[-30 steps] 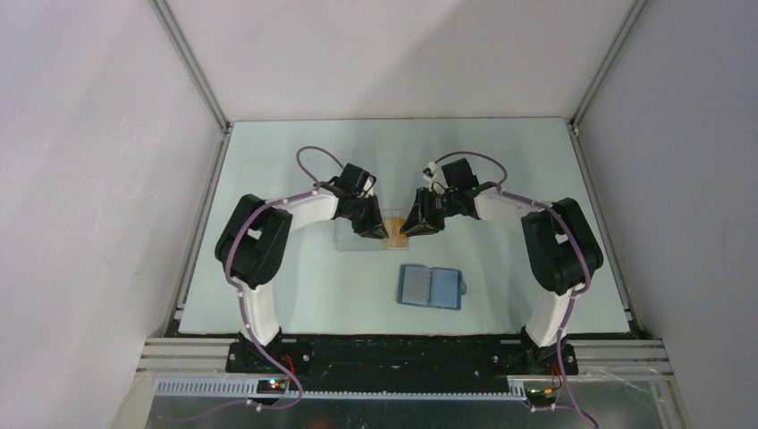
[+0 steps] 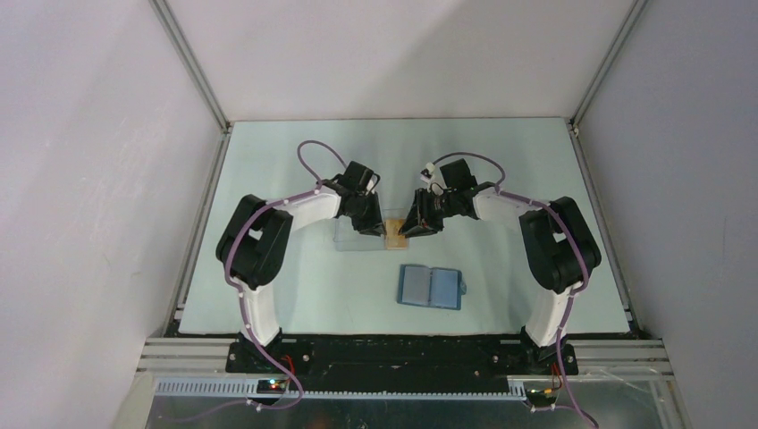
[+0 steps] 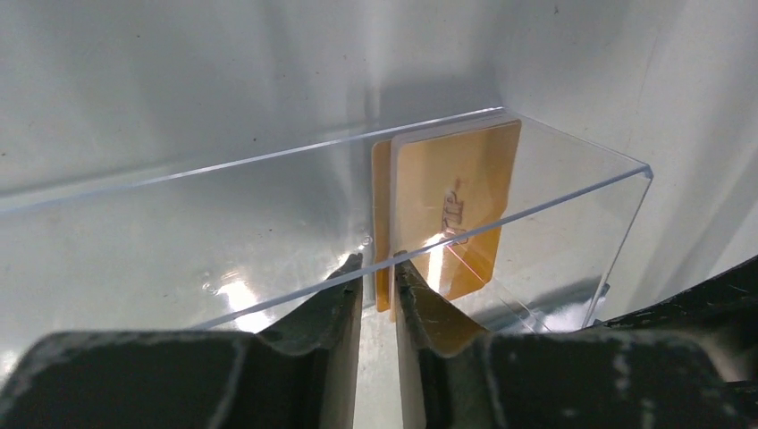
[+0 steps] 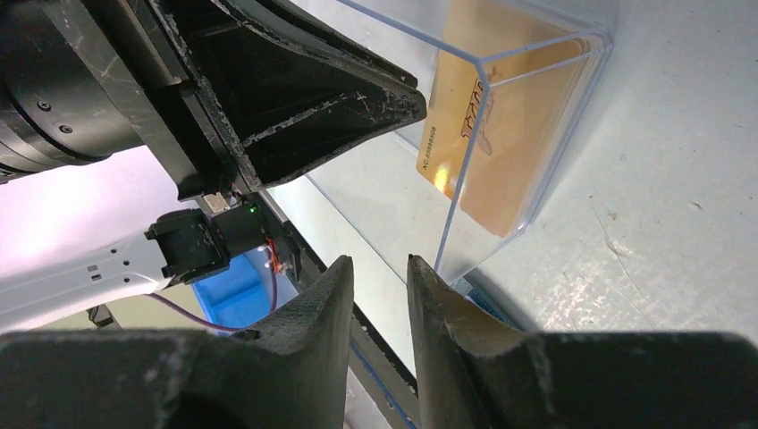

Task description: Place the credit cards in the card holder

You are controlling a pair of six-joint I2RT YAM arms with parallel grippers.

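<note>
Gold cards [image 2: 396,234] stand stacked at one end of a clear acrylic box [image 2: 351,242] between the arms, seen behind its front wall in the left wrist view [image 3: 456,179]. My left gripper is over that box, its fingertips close together at the cards' lower edge; whether anything is between them is unclear. My right gripper is just outside the box's end in the right wrist view, its fingers part open with nothing visible between them. The left gripper's black housing partly covers the box there.
A blue two-compartment tray [image 2: 445,287] lies toward the front, right of centre. The rest of the white table around the box is clear.
My left gripper has shifted slightly around the cards' end of the box since a second ago. The right arm has barely moved.
</note>
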